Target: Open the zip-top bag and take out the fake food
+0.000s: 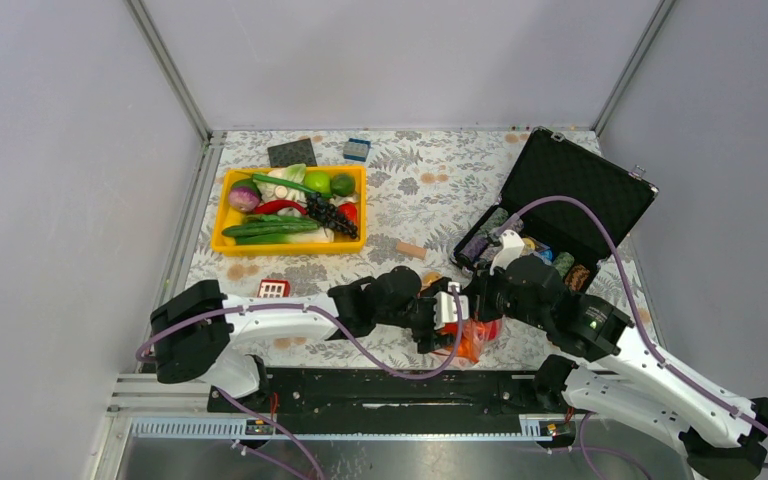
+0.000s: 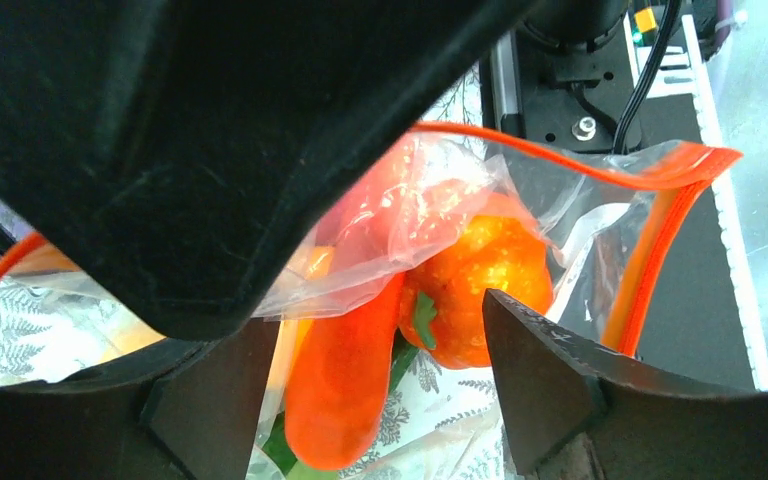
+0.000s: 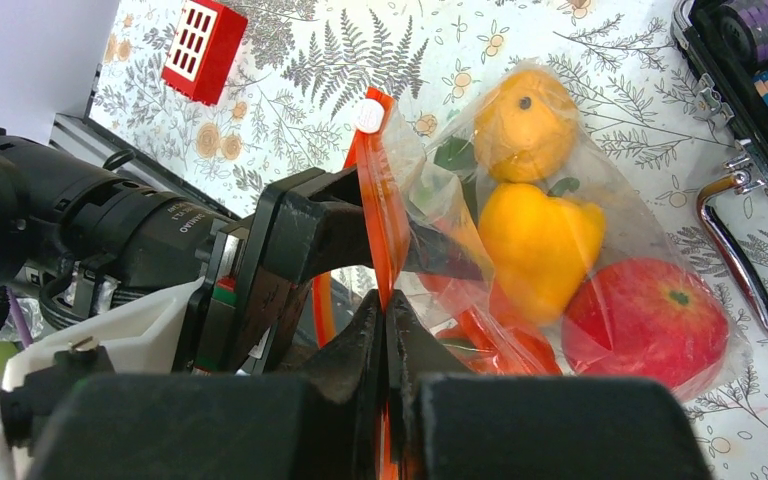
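The zip top bag lies at the front centre, holding a yellow pepper, another yellow piece, a red apple-like piece and, in the left wrist view, an orange pepper (image 2: 485,280) and long red piece (image 2: 340,390). My right gripper is shut on the bag's orange zip edge. My left gripper is part open at the bag's mouth, fingers spread around the food in that view; whether it touches any is unclear.
A yellow bin (image 1: 222,243) of vegetables sits back left. An open black case (image 1: 570,180) stands at the right. A red block (image 3: 202,55) lies left of the bag. The back middle is fairly clear.
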